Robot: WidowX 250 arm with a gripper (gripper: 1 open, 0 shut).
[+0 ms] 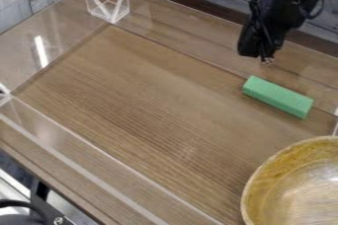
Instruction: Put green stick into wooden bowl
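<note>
The green stick [278, 97], a short block, lies flat on the wooden table toward the right side, slanting down to the right. Cut off by the lower right corner, the round wooden bowl [294, 194] stands with its visible inside empty. My black gripper [255, 55] points down from the top right, behind and above the stick, apart from it. Its fingers are dark and small here, so their spacing is unclear. I see nothing held at their tips.
A clear plastic stand [109, 6] is at the top left of the table. Bare wood [132, 101] fills the middle and left. Dark cables lie beyond the table's edge at the lower left.
</note>
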